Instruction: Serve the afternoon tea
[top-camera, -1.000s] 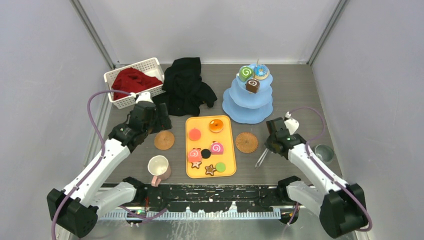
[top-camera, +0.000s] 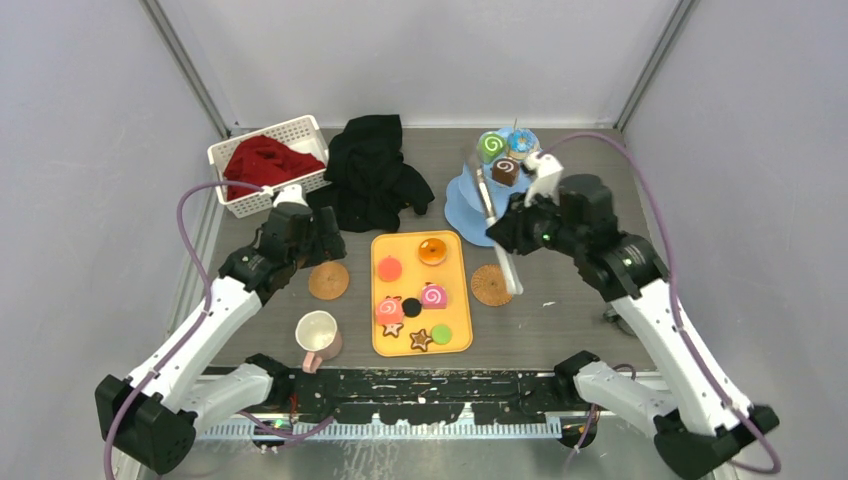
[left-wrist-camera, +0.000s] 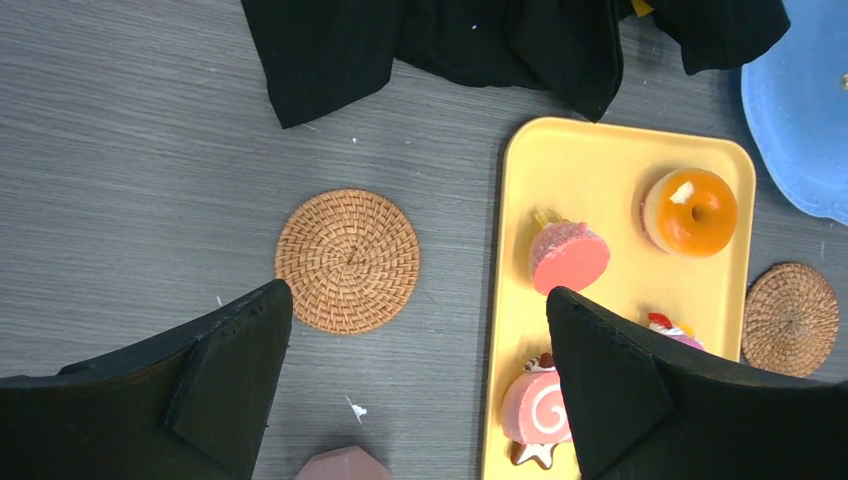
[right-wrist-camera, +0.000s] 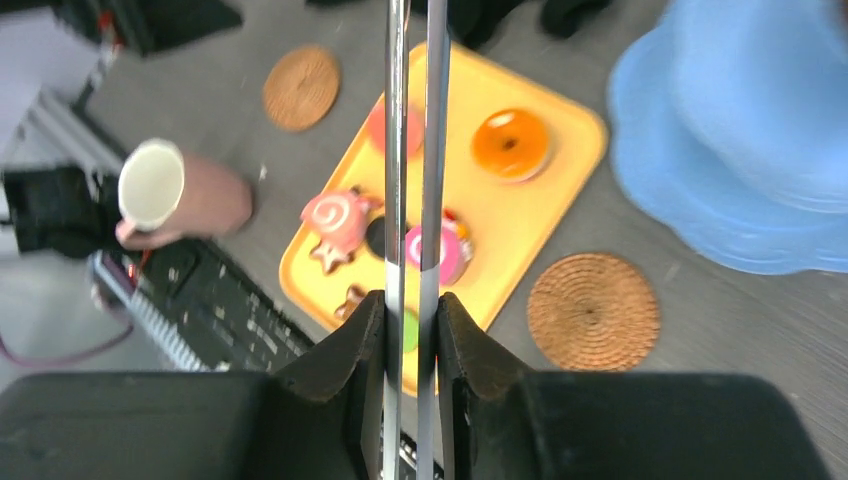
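Note:
Long silver tongs are held in the air by my right gripper, which is shut on them close to the tiered blue stand. Both metal arms of the tongs run between its fingers in the right wrist view. On the stand's top sit a green roll, a brown cake and a blue donut. The yellow tray carries an orange donut, a pink cake and several other sweets. Over the left coaster, my left gripper stands open and empty.
A pink mug stands at the front left. Behind are a black cloth and a white basket with red cloth. Another woven coaster lies right of the tray. The far right tabletop is mostly clear.
Lifted from low beside the right coaster by my right gripper, the tongs now overlap the stand. The left arm stayed still.

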